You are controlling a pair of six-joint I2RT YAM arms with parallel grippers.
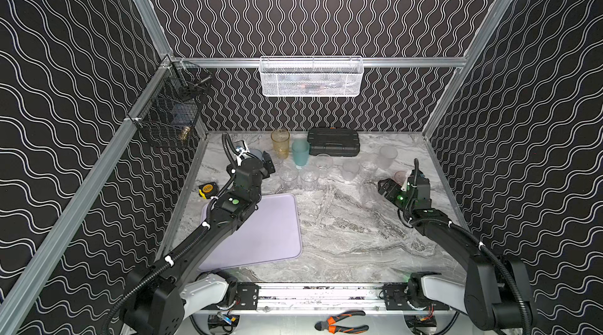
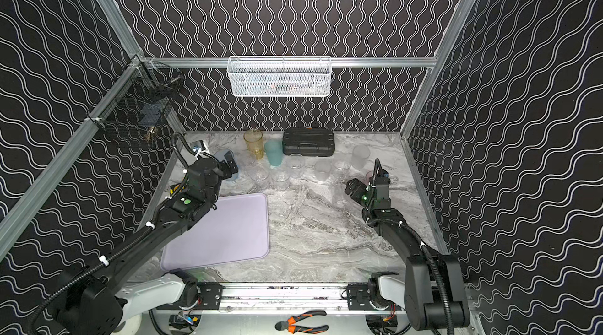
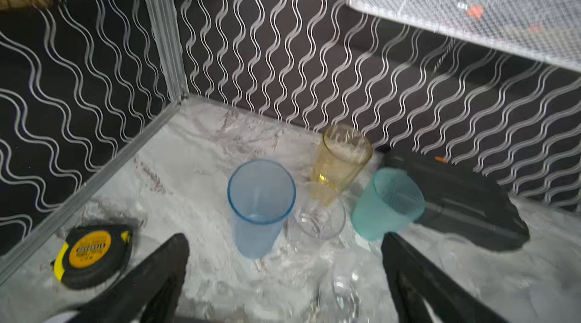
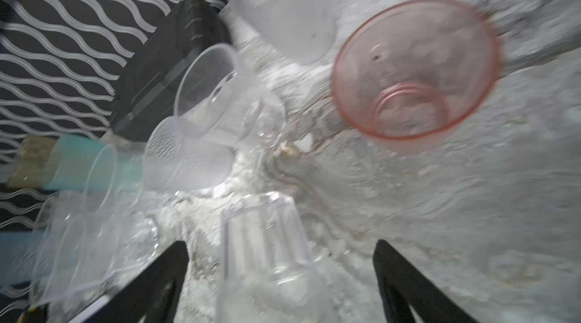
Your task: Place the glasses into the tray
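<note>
The lilac tray (image 1: 276, 234) lies empty at the front left, partly covered by the left arm. My left gripper is open, its fingers apart with nothing held. Ahead of it stands the blue glass (image 3: 260, 208), with the amber glass (image 3: 342, 159) and teal glass (image 3: 387, 205) behind to the right. Open too, my right gripper has a clear faceted glass (image 4: 266, 244) in view between its fingers, not gripped. The pink glass (image 4: 417, 74) stands off to its right in that wrist view. More clear glasses (image 1: 308, 179) stand mid-table.
A black case (image 1: 333, 141) sits at the back wall, below a white mesh basket (image 1: 311, 77). A yellow-black tape measure (image 3: 93, 253) lies behind the tray's back left corner. The front middle of the table is bare.
</note>
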